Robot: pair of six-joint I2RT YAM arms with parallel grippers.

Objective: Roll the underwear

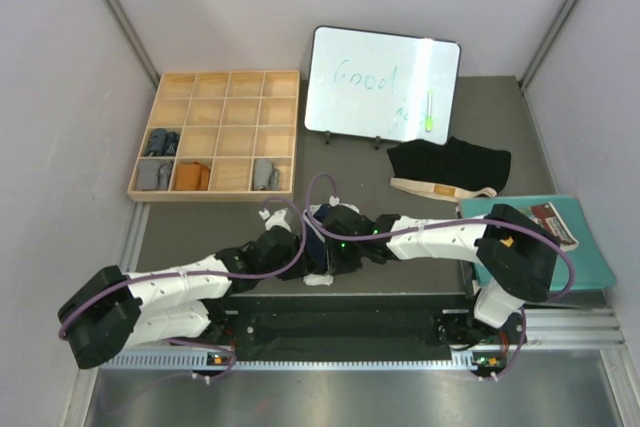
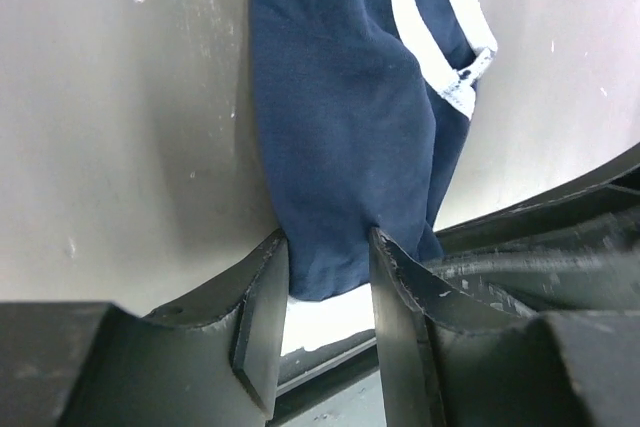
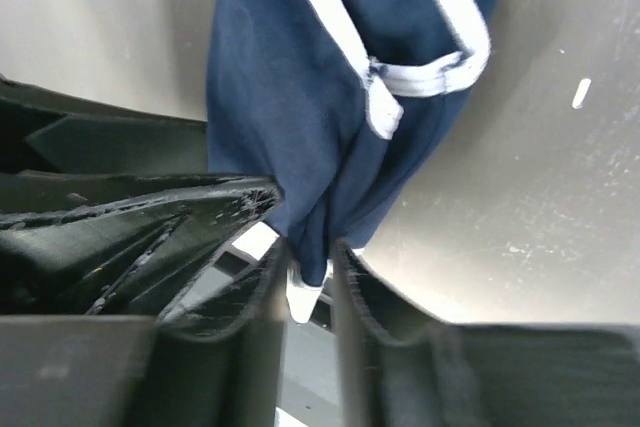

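The underwear, dark navy with white trim, lies folded in a narrow strip between both arms (image 1: 316,250), and its white band (image 1: 318,279) shows at the near end. In the left wrist view, my left gripper has its fingers part way apart at the near end of the navy cloth (image 2: 335,137), with cloth spanning the gap. My right gripper is at the same near end, with narrow folds of the underwear (image 3: 290,117) gathered between its close-set fingertips. Whether it grips them is unclear. From above, both grippers' tips are largely hidden.
Behind stands a wooden divided box (image 1: 213,137) with rolled cloths in its front compartments. A whiteboard (image 1: 380,82) is at the back, a black cloth (image 1: 450,164) to its right, and a teal box (image 1: 590,257) at far right. The two arms nearly touch.
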